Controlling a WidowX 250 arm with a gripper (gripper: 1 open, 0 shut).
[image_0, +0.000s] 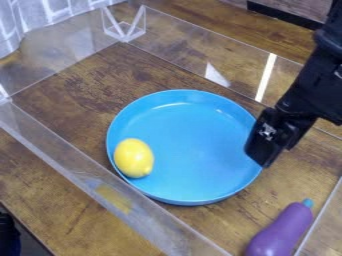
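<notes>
My black gripper hangs at the right of the camera view, open, its fingers over the right rim of a blue plate. A yellow egg-shaped object rests on the left part of the plate. A purple toy eggplant lies on the wood at the lower right, below the gripper. I see nothing between the fingers.
Clear plastic walls border the wooden surface. Bare wood is free at the upper left of the plate. A white cloth shows in the top left corner.
</notes>
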